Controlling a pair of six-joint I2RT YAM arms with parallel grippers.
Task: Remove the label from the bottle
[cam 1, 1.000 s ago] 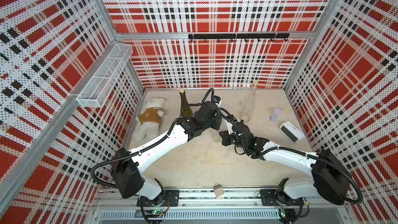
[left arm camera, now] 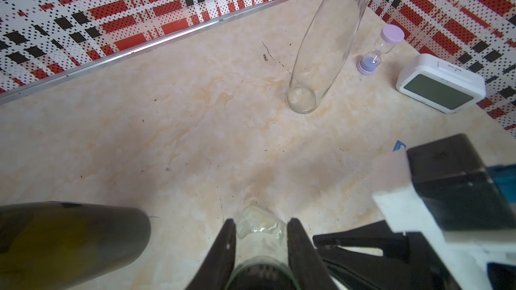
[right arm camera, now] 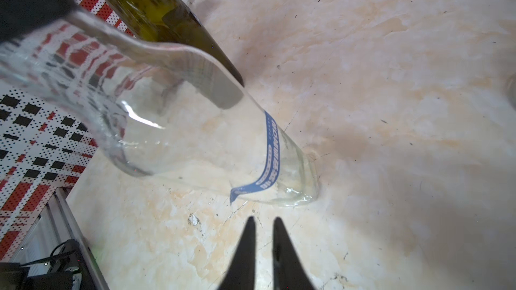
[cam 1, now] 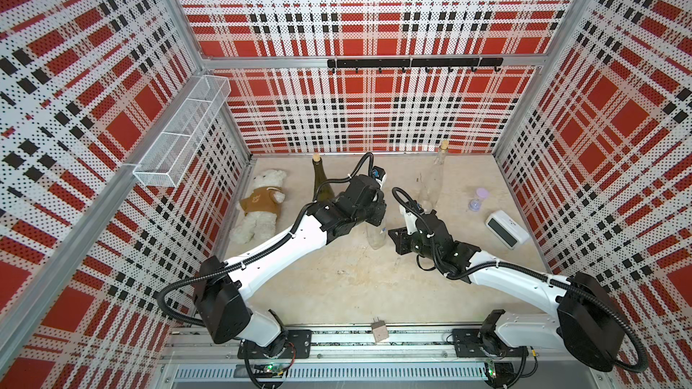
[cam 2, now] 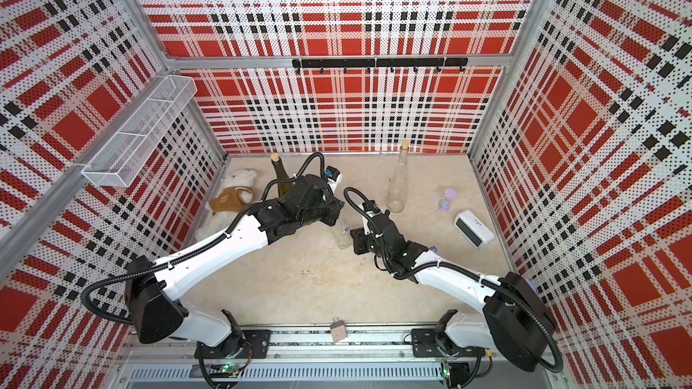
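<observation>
My left gripper is shut on a clear bottle (right arm camera: 204, 129), held tilted above the table in the middle. A blue label band (right arm camera: 271, 150) runs round the bottle's lower part, with one end standing loose from the glass at the bottom edge. My right gripper is just below and in front of that loose end, its fingertips close together but blurred, with a narrow gap and no label visible between them.
A dark green bottle (cam 1: 320, 187) stands left of the held one. A tall clear bottle (cam 2: 398, 187), an hourglass (left arm camera: 371, 61) and a white clock (cam 2: 472, 229) are at the right. A teddy bear (cam 1: 259, 209) sits at the left.
My right gripper has moved a little to the right and toward the front, away from the held bottle. The left arm has stayed in place.
</observation>
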